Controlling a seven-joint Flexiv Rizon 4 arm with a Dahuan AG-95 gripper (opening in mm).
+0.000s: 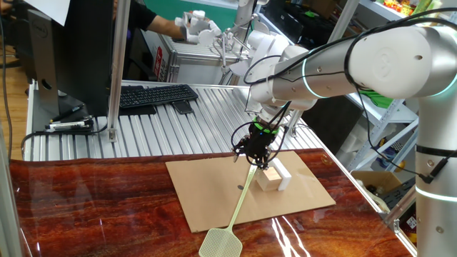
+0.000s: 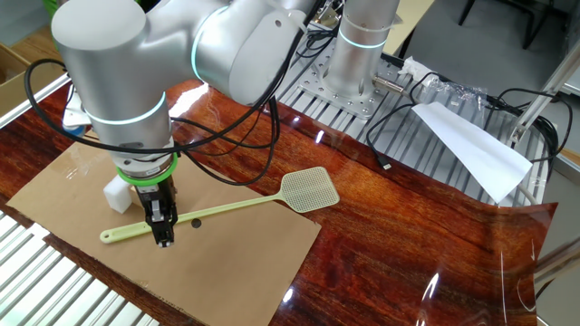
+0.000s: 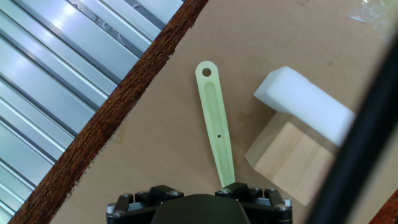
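Observation:
A pale green fly swatter lies across the cardboard sheet, its mesh head (image 2: pixel 310 190) reaching past the edge onto the wood. In the wrist view its handle (image 3: pixel 215 118), with a hole at the end, runs down until the gripper hides it. My gripper hangs over the handle, its two black fingers spread to either side. It looks open, and no object shows held in it. From the side, the gripper (image 2: pixel 163 237) points down above the handle; whether it touches cannot be told. A wooden block (image 3: pixel 295 155) and a white block (image 3: pixel 308 102) sit against each other beside the handle.
The cardboard sheet (image 1: pixel 203 189) rests on a glossy reddish wood board (image 1: pixel 93 203). Ribbed metal tabletop borders the wood, with a keyboard (image 1: pixel 157 96) on it. A white paper sheet (image 2: pixel 473 149) and cables lie near the arm's base. Bare wood is free around the swatter's head.

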